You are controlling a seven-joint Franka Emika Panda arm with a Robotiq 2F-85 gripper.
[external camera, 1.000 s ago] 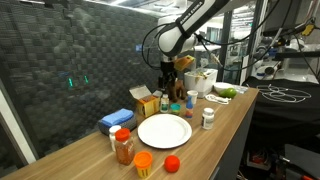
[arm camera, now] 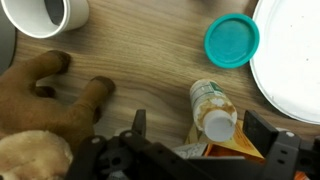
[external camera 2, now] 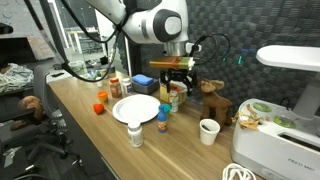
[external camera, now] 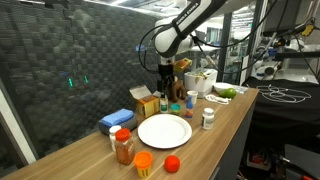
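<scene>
A small bottle with a pale cap (arm camera: 217,125) stands upright below my gripper in the wrist view. The fingers are apart, one finger (arm camera: 138,124) to each side in that view, with the bottle nearer the right one. In the first exterior view the gripper (external camera: 164,88) hangs just over the bottle (external camera: 164,104). From the other side, the bottle (external camera 2: 174,101) shows under the gripper (external camera 2: 179,87). Whether the fingers reach down beside the cap, I cannot tell.
An open yellow box (external camera: 146,103) stands close beside the bottle. A teal lid (arm camera: 231,41), a white plate (external camera: 165,131), a brown plush moose (external camera 2: 214,98) and a white mug (external camera 2: 209,131) surround it. Jars and cups stand farther along the counter. Bare wood (external camera 2: 178,155) shows near the front.
The arm has shifted slightly left and down in the first exterior view, bringing the gripper closer over the bottle. The objects on the counter look unmoved.
</scene>
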